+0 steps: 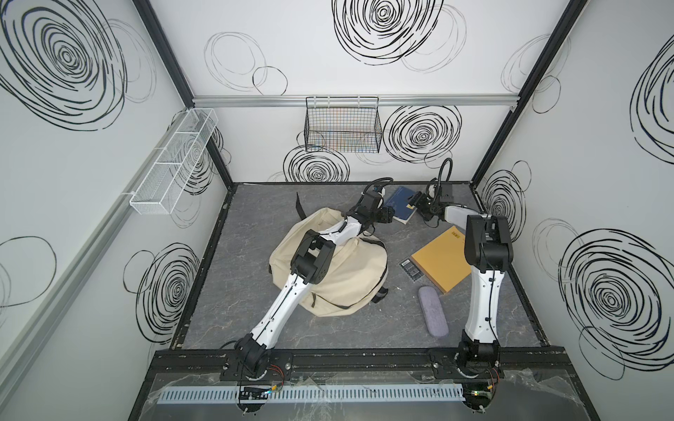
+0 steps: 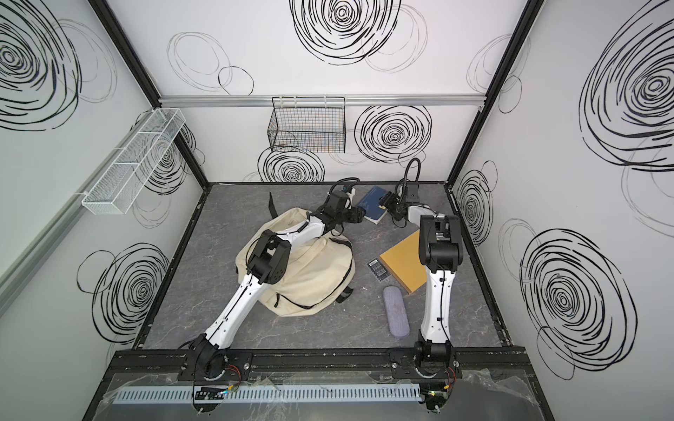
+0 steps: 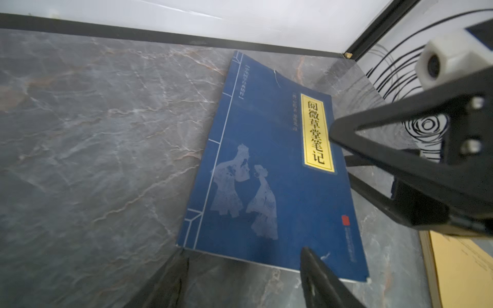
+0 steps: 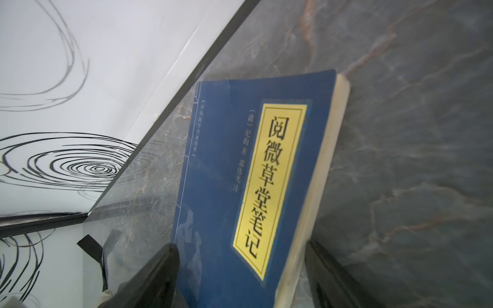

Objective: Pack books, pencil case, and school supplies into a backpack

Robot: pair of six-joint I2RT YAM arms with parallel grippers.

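Note:
A blue book [image 3: 262, 195] with a yellow title label lies at the back right of the table. My left gripper is open at its lower edge, with the book just beyond the fingertips. My right gripper is open over the book's right part, one finger by the page edge. The cream backpack [image 1: 330, 280] lies on the left-middle, under my left arm. A yellow book or folder [image 1: 438, 256], a small dark calculator [image 1: 410, 268] and a lilac pencil case [image 1: 433, 310] lie on the right.
A black wire basket [image 1: 342, 126] hangs on the back wall and a white one [image 1: 172, 161] on the left wall. The table [image 1: 224, 280] is bare left of the backpack. The back wall stands just behind the blue book.

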